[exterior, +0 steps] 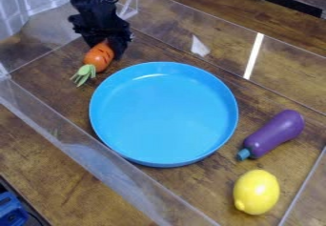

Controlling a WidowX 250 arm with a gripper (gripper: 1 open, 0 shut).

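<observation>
My black gripper (107, 41) comes down from the top left onto an orange carrot (97, 56) with pale green leaves, near the back-left of the wooden table. The carrot lies under the gripper, its upper part hidden by the dark fingers, which are closed around it. A large blue plate (163, 113) sits to the right and front of the carrot.
A purple eggplant (273, 133) lies right of the plate, with a yellow lemon (256, 191) in front of it. Clear low walls edge the left side. A blue object (10, 209) shows at the bottom-left corner. The back middle is mostly clear.
</observation>
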